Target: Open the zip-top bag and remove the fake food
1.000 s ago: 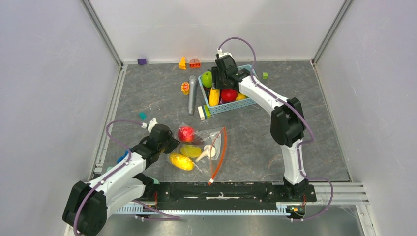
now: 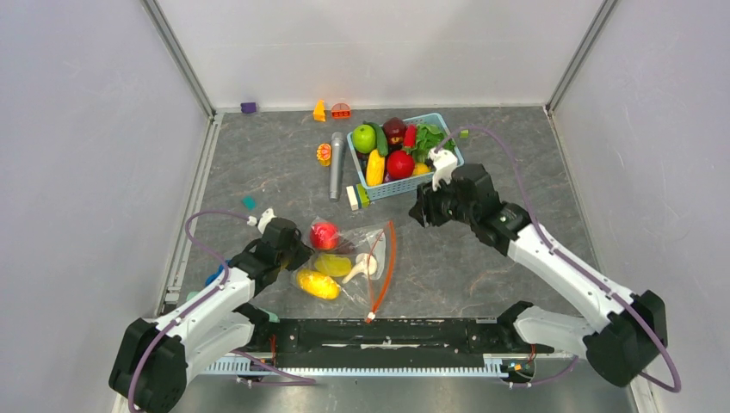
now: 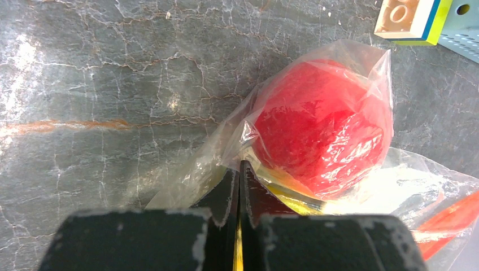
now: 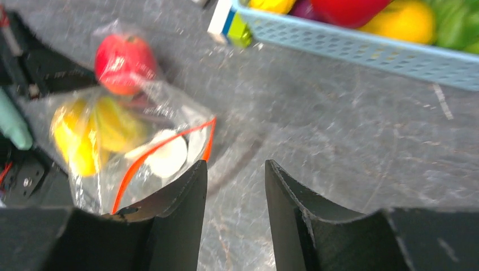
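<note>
The clear zip bag with an orange zipper [image 2: 387, 267] lies front centre, holding a red fruit [image 2: 324, 234], yellow pieces [image 2: 318, 284] and a white item [image 2: 361, 268]. My left gripper is shut at the bag's left edge beside the red fruit [image 3: 322, 124]; bag film is round its tips, and whether any is pinched is unclear. My right gripper is open over bare mat to the right of the bag, nothing between its fingers.
A blue basket [image 2: 398, 188] full of fake produce stands behind, with a grey cylinder [image 2: 336, 168] and small blocks left of it. The mat's right side is clear.
My right arm has swung from over the basket toward the front right, nearer the bag. The left arm has not visibly moved.
</note>
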